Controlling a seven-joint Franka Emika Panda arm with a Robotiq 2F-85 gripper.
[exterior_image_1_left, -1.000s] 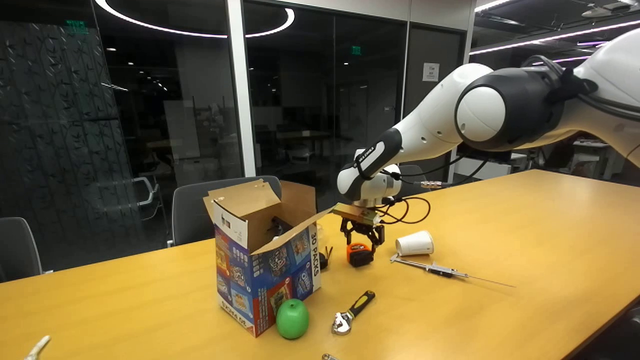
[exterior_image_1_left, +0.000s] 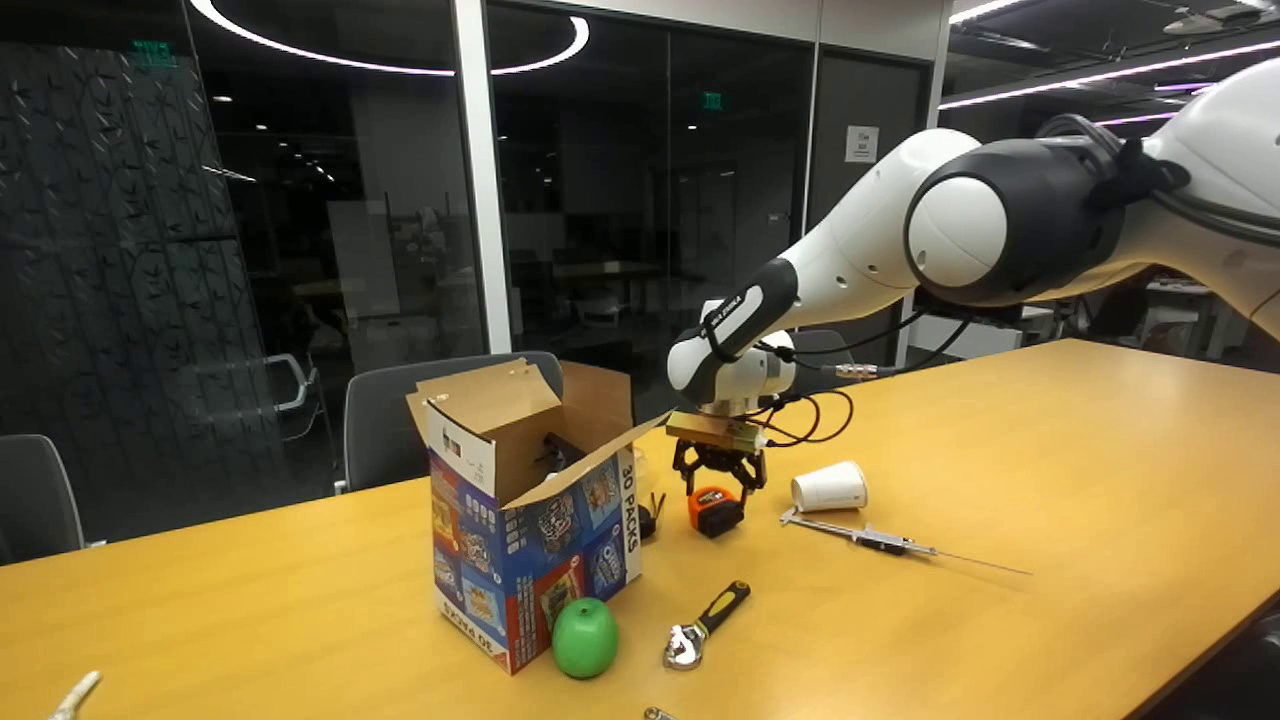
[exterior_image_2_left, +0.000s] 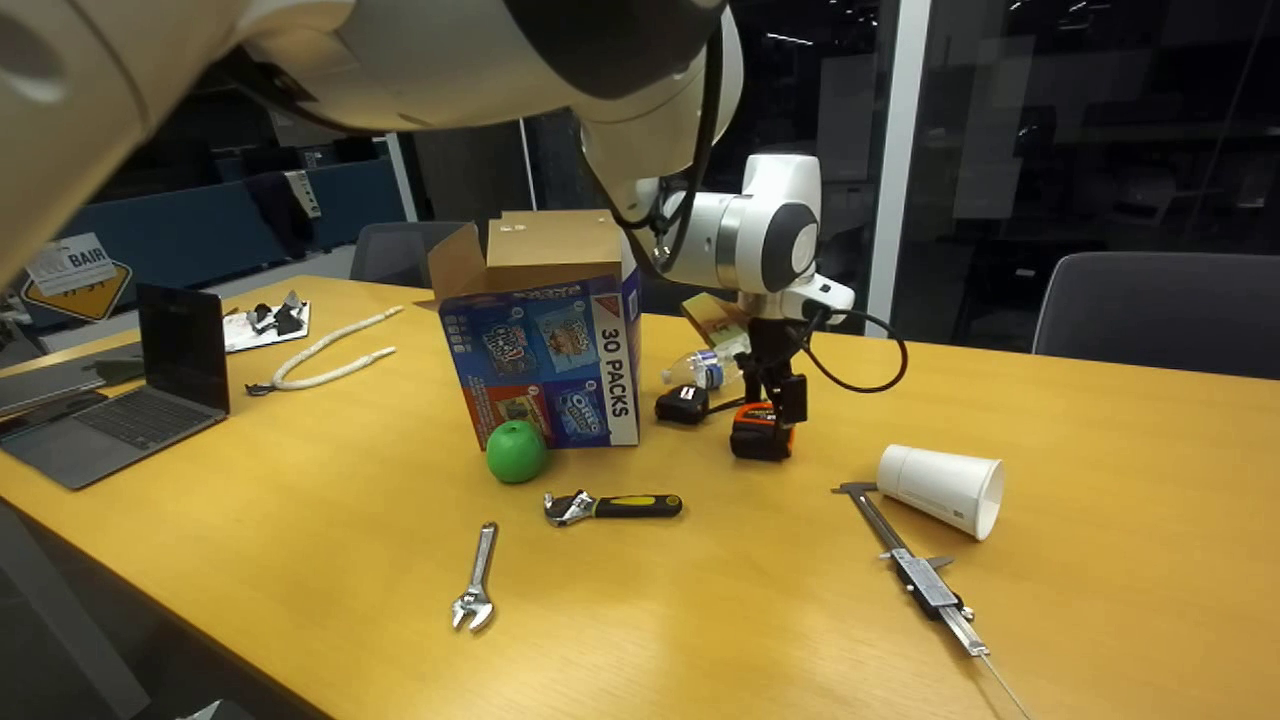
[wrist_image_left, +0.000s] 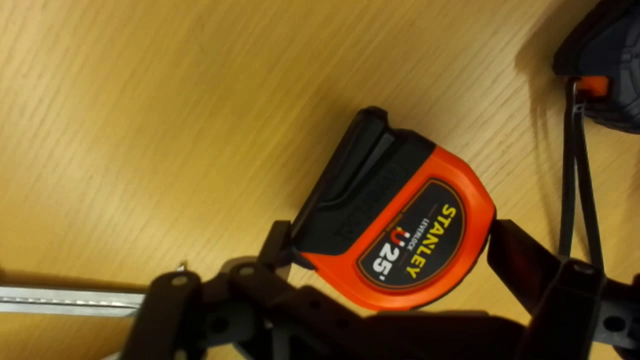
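An orange and black Stanley tape measure (wrist_image_left: 414, 240) lies on the table, label toward the wrist camera. My gripper stands open around it, one finger (wrist_image_left: 277, 243) near its black end and the other finger (wrist_image_left: 510, 252) by its rounded orange side. The gaps are very small, and whether either pad touches cannot be told. Exterior view 1 shows the gripper (exterior_image_1_left: 722, 482) pointing down over the tape measure (exterior_image_1_left: 716, 512). From the other side, the tape measure (exterior_image_2_left: 763, 433) appears low between the fingers.
An open snack carton (exterior_image_2_left: 546, 360) stands beside the arm, with a green apple-like object (exterior_image_2_left: 517, 451) at its foot. Close by are a second black tape-like object (exterior_image_2_left: 683, 404) and a bottle (exterior_image_2_left: 705, 368). A cup (exterior_image_2_left: 942, 490), calipers (exterior_image_2_left: 924, 582) and two wrenches (exterior_image_2_left: 636, 506) lie around.
My gripper has shifted slightly left and lower in exterior view 1. The tape measure sits a touch further left there. Other objects look unmoved.
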